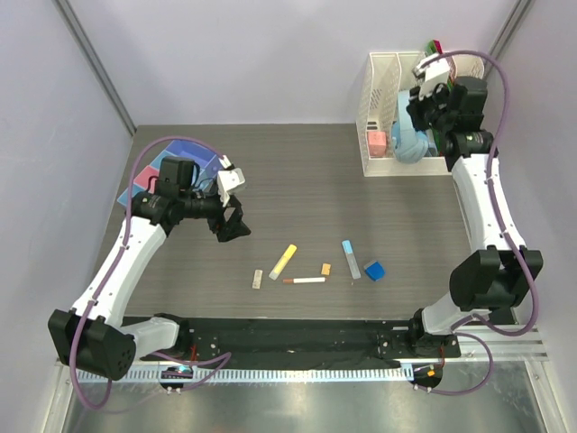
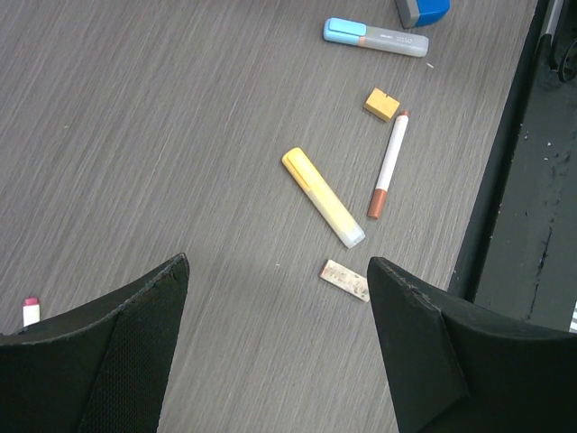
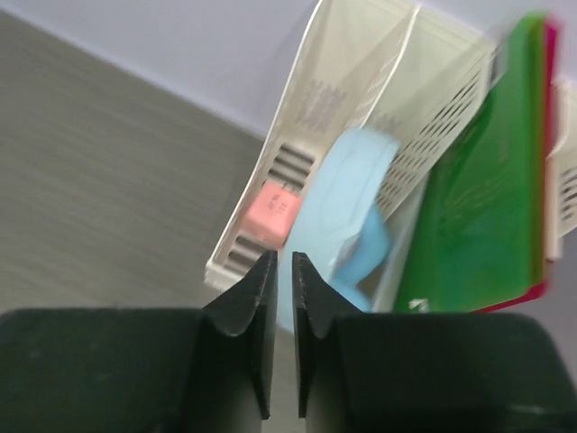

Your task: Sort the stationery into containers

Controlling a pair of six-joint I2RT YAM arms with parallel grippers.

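My right gripper hangs over the white divided container (image 1: 365, 108) at the back right, fingertips close together, nothing seen between them. Inside are a pink block (image 3: 270, 212), light-blue items (image 3: 338, 189) and green and red flat items (image 3: 478, 198). My left gripper is open and empty above the desk, near blue and pink compartments (image 1: 144, 178) at the back left. On the desk lie a yellow marker (image 2: 320, 194), red-and-white pen (image 2: 389, 158), orange block (image 2: 381, 103), eraser-like piece (image 2: 344, 280), light-blue-capped marker (image 2: 379, 38) and blue block (image 1: 375, 270).
A small pink-and-white item (image 2: 31, 311) shows at the edge of the left wrist view. The desk middle (image 1: 306, 198) is clear. Walls border both sides, and the dark front edge runs below the loose items.
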